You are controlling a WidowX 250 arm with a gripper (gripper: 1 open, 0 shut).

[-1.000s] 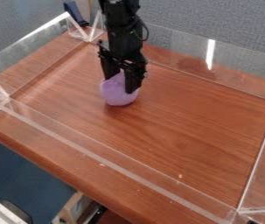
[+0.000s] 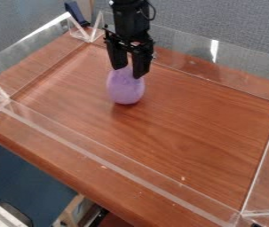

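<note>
A black robot gripper hangs from the top of the view, its fingers pointing down just over a round lavender object that rests on the wooden table. The fingertips reach the top of the object or just in front of it; whether they touch it, and how far apart they stand, is hard to tell.
Clear plastic walls line the wooden tabletop, which is bare to the right and front. A grey padded wall is behind. Blue floor and some equipment show at the lower left.
The gripper has risen a little from lower over the lavender object, leaving more of the object in view. The object has stayed on the table in about the same place.
</note>
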